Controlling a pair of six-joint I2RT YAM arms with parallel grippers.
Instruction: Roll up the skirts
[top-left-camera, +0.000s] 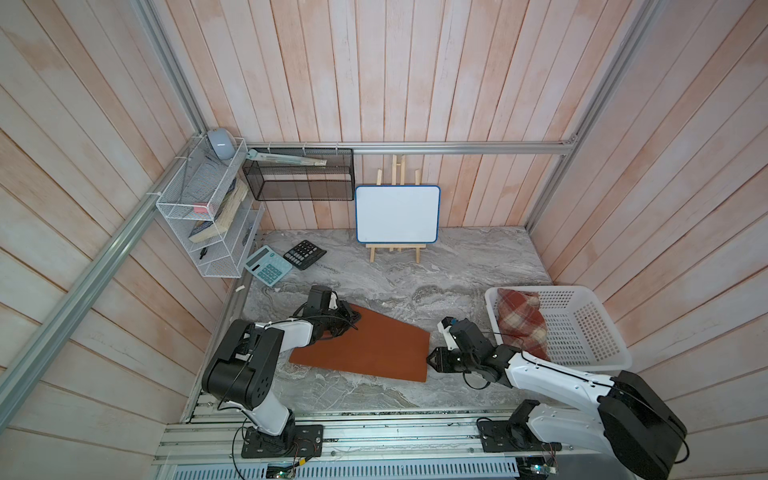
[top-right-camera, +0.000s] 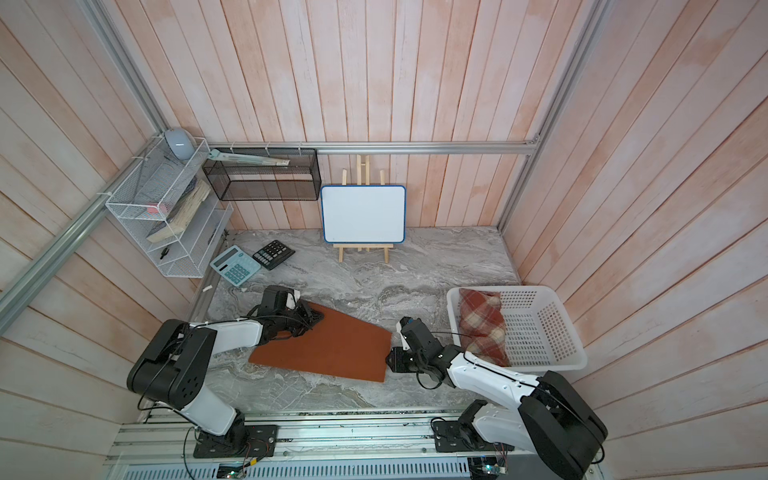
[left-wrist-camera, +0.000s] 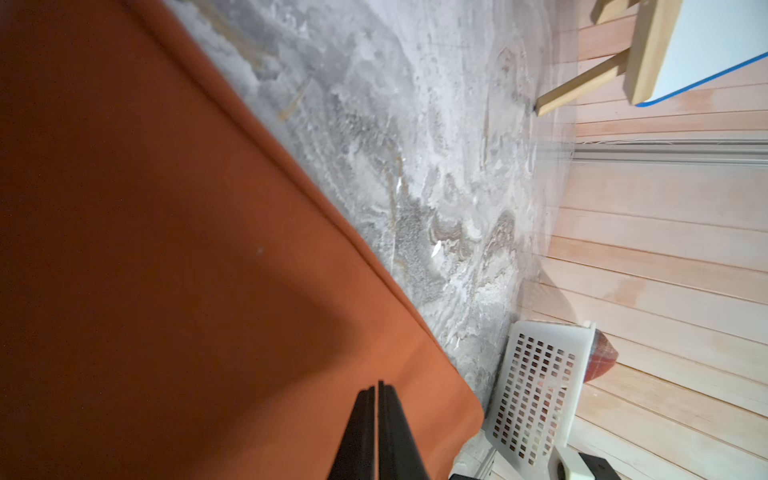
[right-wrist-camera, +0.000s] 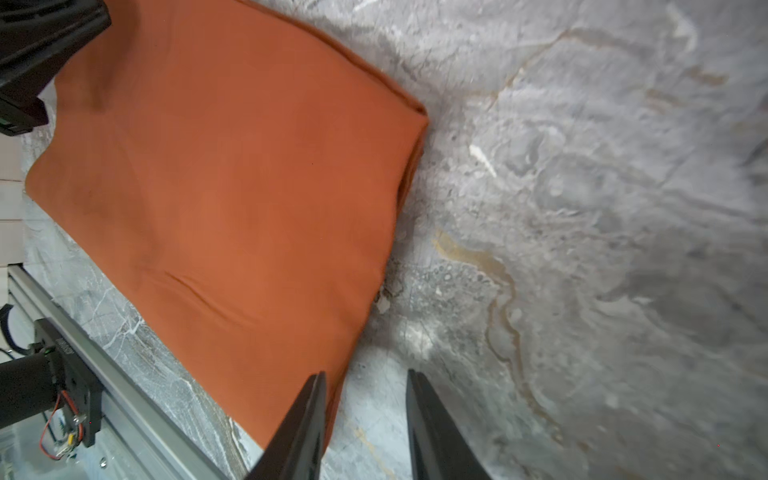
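The orange-brown skirt (top-left-camera: 376, 348) lies flat on the marble-patterned table, wider on the left and tapering to the right. Over its far left part sits my left gripper (top-left-camera: 352, 316); in the left wrist view its fingers (left-wrist-camera: 364, 432) are shut together, nothing visible between them, above the cloth (left-wrist-camera: 240, 304). At the narrow right end, my right gripper stands open. One of its fingertips is by the skirt's end edge (right-wrist-camera: 344, 344), the other over bare table, and no cloth is pinched. Folded layers show along that edge.
At the right stands a white basket (top-left-camera: 592, 320) with a plaid cloth (top-left-camera: 520, 320) inside. Two calculators (top-left-camera: 268, 265) lie at the back left, near a wire shelf (top-left-camera: 228, 240). A small whiteboard (top-left-camera: 397, 213) stands at the back; the table before it is clear.
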